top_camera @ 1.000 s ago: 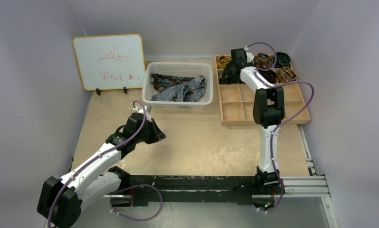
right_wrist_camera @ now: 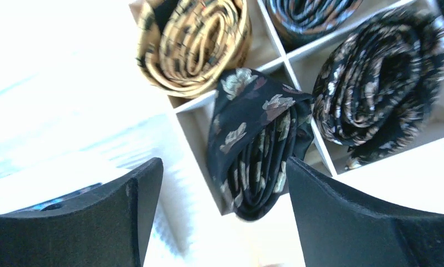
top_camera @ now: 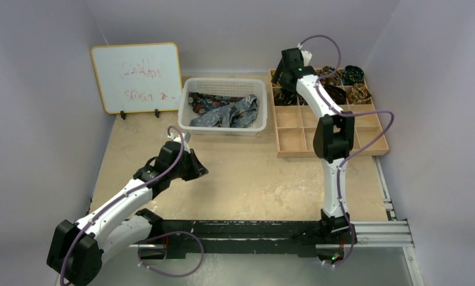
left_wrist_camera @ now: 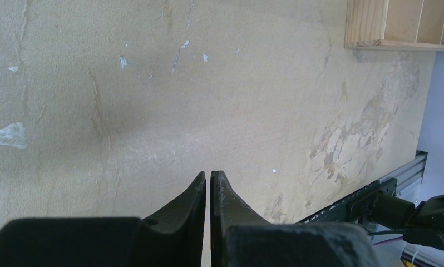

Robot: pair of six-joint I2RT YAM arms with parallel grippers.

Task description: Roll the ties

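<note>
My right gripper is open above the back-left of the wooden organizer point(top_camera: 291, 142). Below it in the right wrist view, a dark floral tie point(right_wrist_camera: 242, 117), rolled with a flap over it, sits in one compartment; a black patterned roll point(right_wrist_camera: 348, 94), a tan roll point(right_wrist_camera: 192, 50) and a dark roll point(right_wrist_camera: 306, 14) fill neighbouring ones. My left gripper is shut over bare table at front left, nothing between its fingers. Loose ties point(top_camera: 223, 116) lie in the white basket point(top_camera: 251, 130).
A whiteboard point(top_camera: 134, 77) stands at back left. The front middle of the table point(top_camera: 247, 185) is clear. Several front compartments of the organizer are empty. Walls enclose the back and sides.
My right gripper has risen and shifted slightly toward the back over the organizer. The left arm stays where it was.
</note>
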